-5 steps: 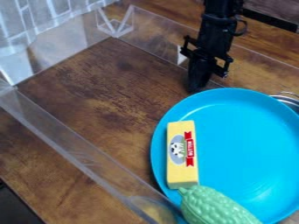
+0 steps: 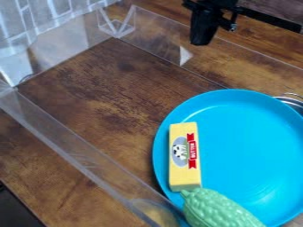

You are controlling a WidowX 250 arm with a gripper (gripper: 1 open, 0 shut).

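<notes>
My black gripper [image 2: 204, 27] hangs at the top edge of the view, above the back of the clear-walled area, shut with nothing visible between its fingers; much of it is out of frame. A blue plate [image 2: 243, 151] fills the right of the wooden floor. On it lie a yellow block of butter [image 2: 183, 164] with a cow label and, at the bottom, a green bumpy vegetable [image 2: 222, 209].
Clear plastic walls [image 2: 66, 142] border the wooden area [image 2: 106, 97], whose left and middle are bare. A metal rim [image 2: 288, 99] shows behind the plate at the right. A pale tiled surface [image 2: 27, 27] is at top left.
The gripper has risen steadily toward the top edge, away from the plate, and is now mostly out of view. The things on the plate have not moved.
</notes>
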